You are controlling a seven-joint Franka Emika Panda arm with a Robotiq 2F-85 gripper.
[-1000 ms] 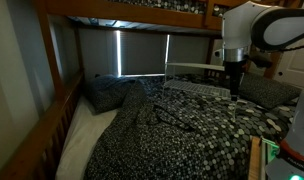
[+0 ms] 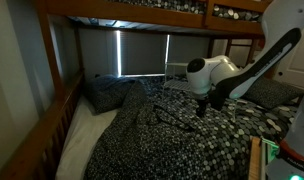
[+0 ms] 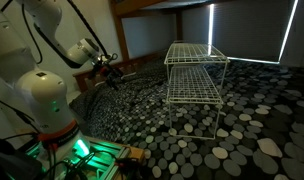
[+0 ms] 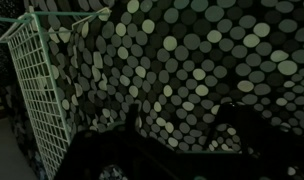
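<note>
My gripper (image 2: 203,107) hangs over the bed in exterior view 1, its dark fingers pointing down. In exterior view 2 the gripper (image 3: 113,76) is at the left, above the covered bed and away from the white wire rack (image 3: 196,99). The wrist view shows the gripper open, its dark fingers well apart with only the dotted blanket (image 4: 177,60) behind the gap. Along that view's left edge runs the side of the wire rack (image 4: 42,85). Little else of the fingers can be made out in the dark.
The dotted blanket (image 3: 257,125) covers most of the bed, leaving wide free room. A dark pillow (image 2: 107,93) lies at the far left. Wooden bunk posts (image 2: 52,50) and an upper bunk frame the space. The two-tier rack stands beyond the arm.
In exterior view 1 the arm has swung left over the bed, away from the right side, and its gripper has come into clearer view. The bedding and rack look unmoved.
</note>
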